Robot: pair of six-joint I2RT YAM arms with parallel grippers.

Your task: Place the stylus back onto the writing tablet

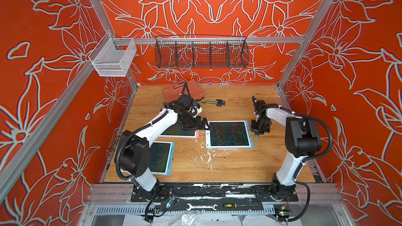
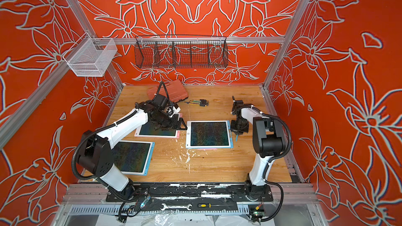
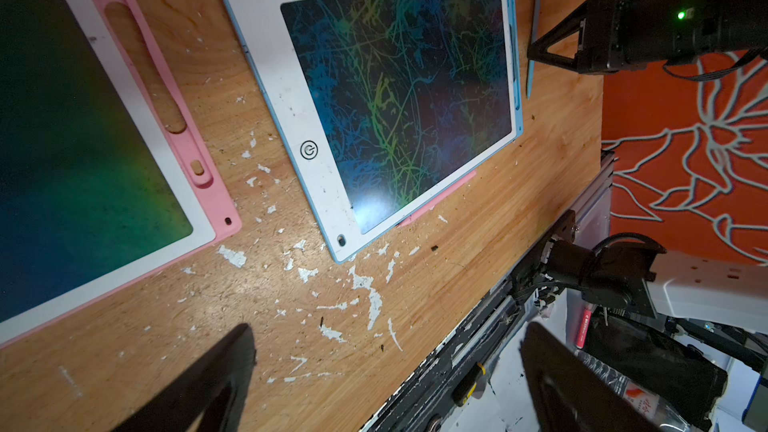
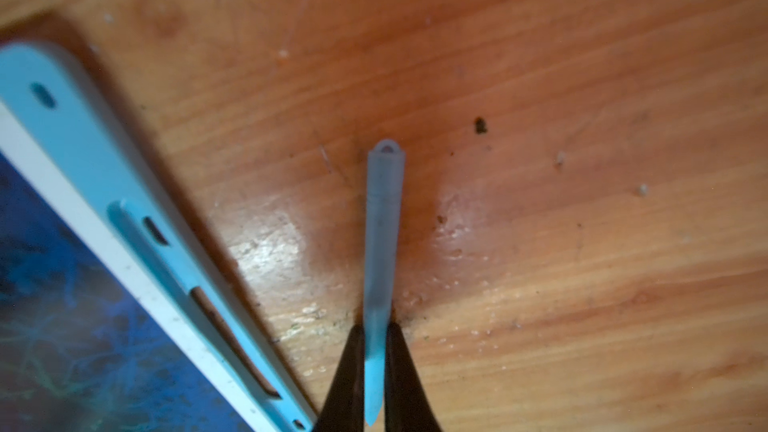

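A light blue stylus (image 4: 382,224) lies along the wood just right of the blue-edged tablet (image 1: 228,134), with my right gripper shut on its tip end, low at the table. The tablet's stylus slot (image 4: 224,328) shows empty on that blue edge, angled away from the stylus. My left gripper hangs over the table left of that tablet, open, its blurred fingers apart with nothing between them.
A pink-edged tablet (image 3: 80,160) lies to the left, another blue-edged one (image 1: 161,157) at front left. A red case (image 1: 175,90) and small tools (image 1: 214,102) lie at the back. The front middle is clear.
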